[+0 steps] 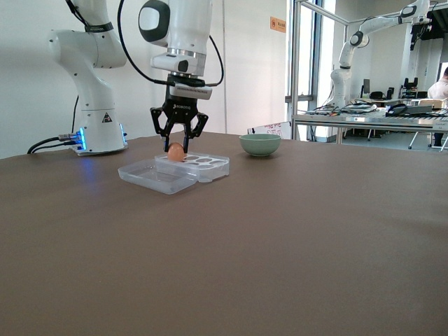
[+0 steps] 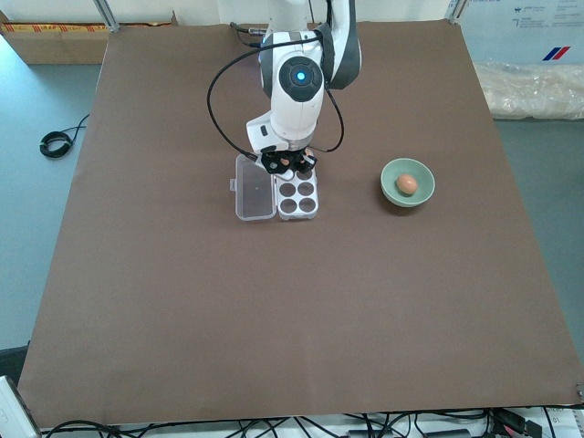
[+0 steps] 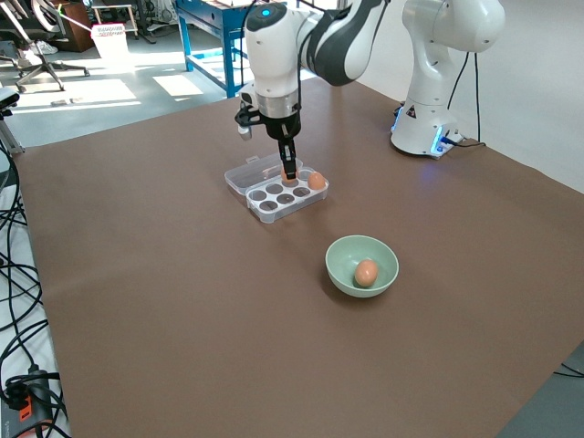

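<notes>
My black gripper (image 1: pixel 176 143) reaches down into an open clear plastic egg box (image 2: pixel 296 196) with round holes and a lid lying open to one side. A brown egg (image 1: pixel 176 153) sits at the gripper's fingertips; I cannot tell whether the fingers press on it. In the right view a brown egg (image 3: pixel 317 181) shows in the box beside the fingertips. A green bowl (image 2: pixel 407 182) stands to the right of the box in the left view, with another egg (image 3: pixel 366 273) inside it.
The brown tabletop (image 2: pixel 292 310) is broad and clear around the box and bowl. The robot's white base (image 1: pixel 101 136) stands at the back, and cables run along the table's edge outside the top.
</notes>
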